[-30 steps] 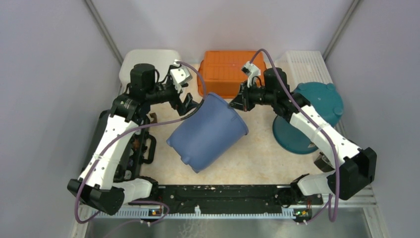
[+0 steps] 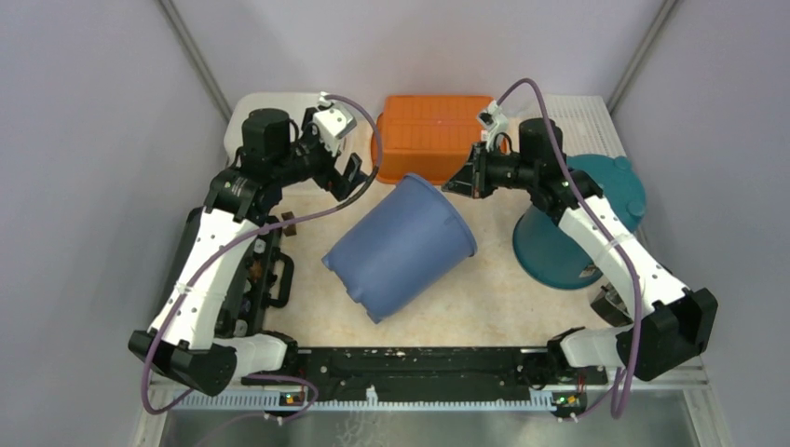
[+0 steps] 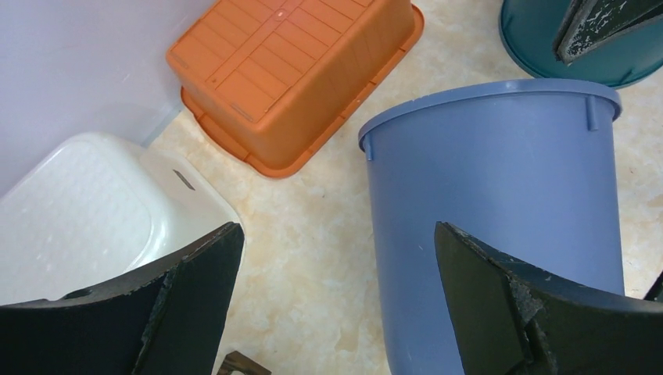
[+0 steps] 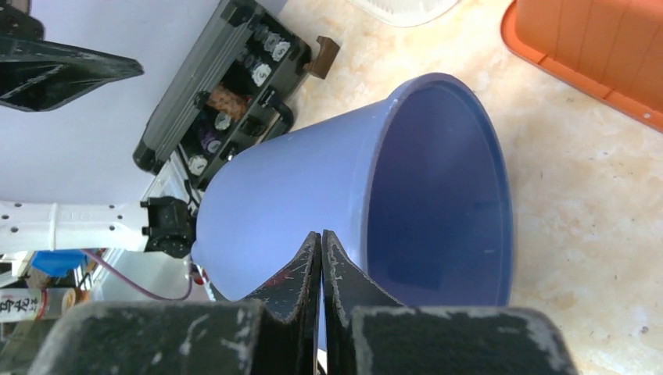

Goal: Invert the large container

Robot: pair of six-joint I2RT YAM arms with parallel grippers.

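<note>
The large blue container [image 2: 401,250] lies tipped on its side on the table, its open rim toward the right and its base toward the lower left. In the right wrist view the hollow inside of the blue container [image 4: 438,195] shows. My right gripper [image 2: 447,190] is by the upper part of the rim. Its fingertips [image 4: 313,250] meet in front of the container's wall, and nothing shows between them. Beyond the container's upper left side, my left gripper [image 2: 352,175] stands open and empty. One of its fingers [image 3: 477,297] overlaps the blue wall in the left wrist view.
An upturned orange bin [image 2: 433,135] stands at the back, with a white tub [image 2: 265,112] to its left. At right are a teal bucket [image 2: 554,247] and a white perforated crate [image 2: 582,126]. A black toolbox [image 2: 247,279] stands at left. Bare table shows right of the container.
The right gripper has shifted right, away from the rim. The container has moved slightly right and rolled a little. My left gripper has drawn back up and left.
</note>
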